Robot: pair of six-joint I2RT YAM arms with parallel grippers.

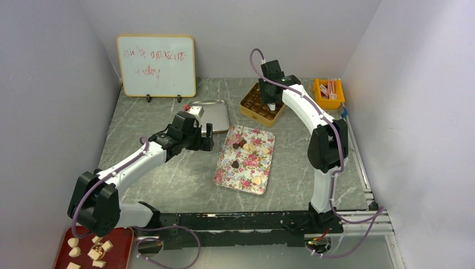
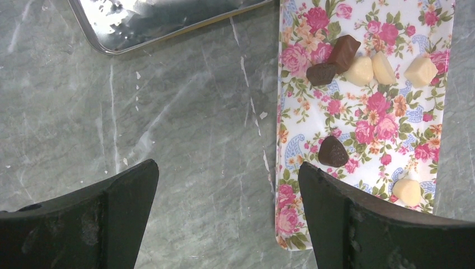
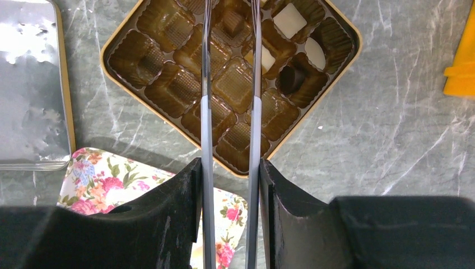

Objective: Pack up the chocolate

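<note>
Grey-handled metal tongs (image 3: 255, 129) are gripped in my right gripper, which is shut on them above the gold chocolate box (image 3: 313, 109). The tongs' tips run out of the right wrist view, so whatever lies between them is hidden. Inside the box's brown compartments sit white pieces (image 3: 289, 21) and dark pieces (image 3: 290, 79); several compartments are empty. On the flowered tray (image 2: 302, 123) rest several chocolates, among them a dark one (image 2: 333, 151) and a cream one (image 2: 407, 191). Left of this tray, my left gripper stands open and empty.
A shiny metal tray (image 1: 215, 115) lies left of the box. At the back right stands an orange bin (image 1: 329, 102) holding small packets. A whiteboard (image 1: 157, 66) leans at the back left. Bare counter spreads right of the flowered tray.
</note>
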